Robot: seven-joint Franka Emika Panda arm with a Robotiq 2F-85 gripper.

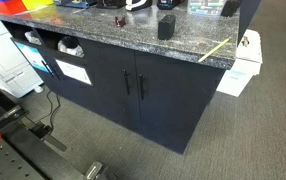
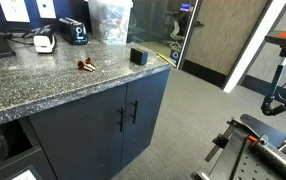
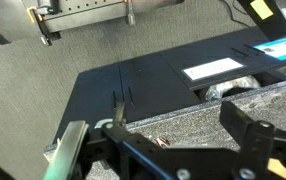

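In the wrist view my gripper stands open, its fingers spread wide with nothing held between them. Beyond it lies the speckled grey counter (image 3: 198, 122), above black cabinet doors. A small dark red item (image 3: 162, 141) shows on the counter, partly hidden by the gripper. The second exterior view has the small red and dark items (image 2: 86, 64) near the counter's middle, with a black block (image 2: 138, 56) to their right. A thin yellowish stick (image 1: 215, 48) lies near the counter's end.
Black cabinets (image 1: 113, 85) stand under the counter, with open cubbies at one side. A clear bin (image 2: 110, 20) and black devices (image 2: 73, 32) line the back of the counter. Grey floor (image 1: 218, 140) is open in front. A white container (image 1: 241, 65) stands past the counter's end.
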